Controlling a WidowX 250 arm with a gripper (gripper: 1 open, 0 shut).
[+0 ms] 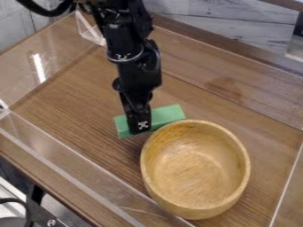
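My black gripper (136, 115) hangs down at the centre of the camera view, shut on a green rectangular block (167, 115) whose ends show on both sides of the fingers. Just right of and in front of the block sits a large empty tan bowl (194, 175), close against it. Whether the block rests on the table or is slightly raised I cannot tell.
The wooden table (77, 93) is clear to the left, behind and to the right. A clear strip runs along the near left edge. A light plank wall (236, 27) stands at the back.
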